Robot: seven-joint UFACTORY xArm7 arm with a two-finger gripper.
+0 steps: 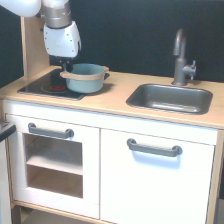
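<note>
A grey-green pot with a tan rim and a tan side handle stands at the right edge of the black stovetop. My gripper points down at the pot's left side, its dark fingers close to the handle there. The fingers are small and dark against the background, so whether they are open or shut on the handle does not show. How the pot's base rests is also hard to make out.
Right of the pot is a stretch of bare wooden counter, then a metal sink with a tall grey faucet. Below are a white oven door with a dark handle and a white cabinet door.
</note>
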